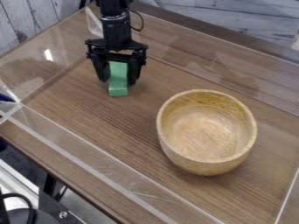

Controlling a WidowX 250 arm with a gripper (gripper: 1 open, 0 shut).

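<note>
A green object (118,80), apparently a block, stands on the wooden table near the top centre-left of the camera view. My black gripper (117,58) is over it, with its fingers reaching down around its upper part. Whether they touch it or grip it is too small to tell.
A large beige round bowl (207,134) sits on the right of the wooden table. The middle and lower left are clear. Black cables show at the lower-left edge.
</note>
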